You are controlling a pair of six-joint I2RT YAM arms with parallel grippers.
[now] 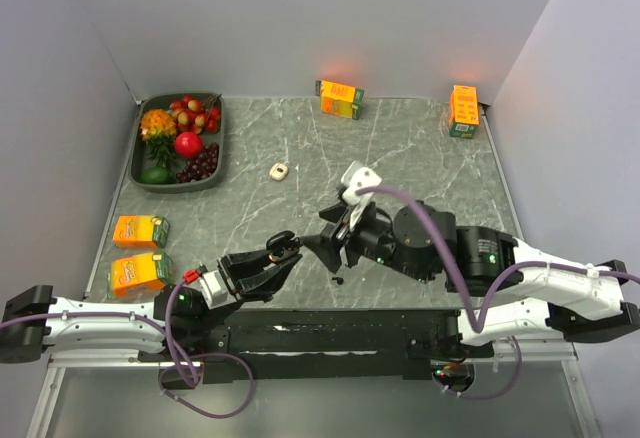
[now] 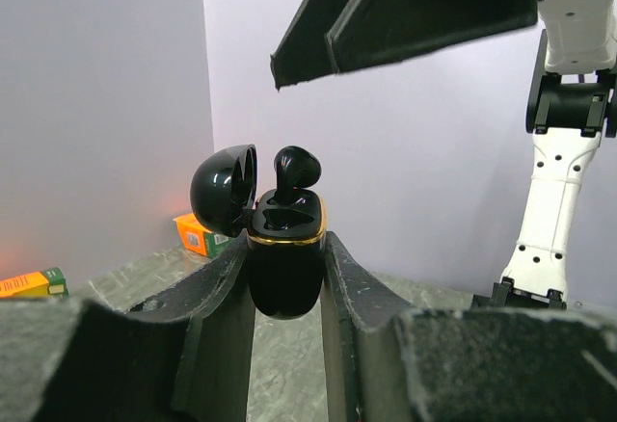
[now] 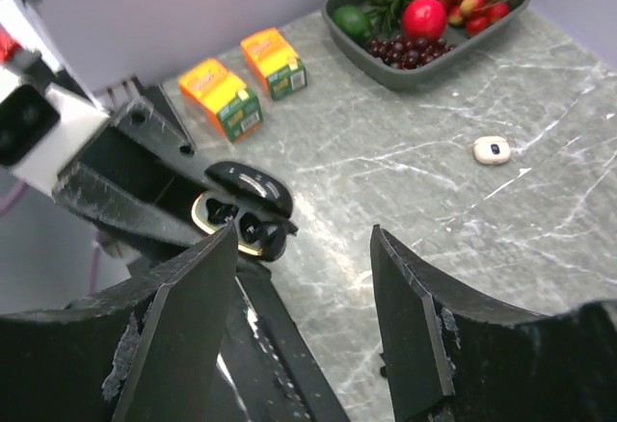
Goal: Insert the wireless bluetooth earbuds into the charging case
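Note:
My left gripper point(image 1: 278, 260) is shut on the black charging case point(image 2: 286, 268), held upright with its lid open in the left wrist view. A black earbud point(image 2: 297, 167) stands up out of it. In the right wrist view the case point(image 3: 265, 234) shows its cavities inside a gold rim. My right gripper stands open just right of the case, nothing between its fingers; one dark finger point(image 2: 415, 8) looms above the case in the left wrist view. A small dark object point(image 1: 337, 280) lies on the table below the right gripper, partly hidden in the right wrist view.
A fruit tray point(image 1: 131, 168) stands at the back left. Juice boxes point(image 1: 140, 230) sit at the left and back point(image 1: 340, 100). A small white object point(image 1: 279, 171) lies mid-table. The middle of the marble table is largely clear.

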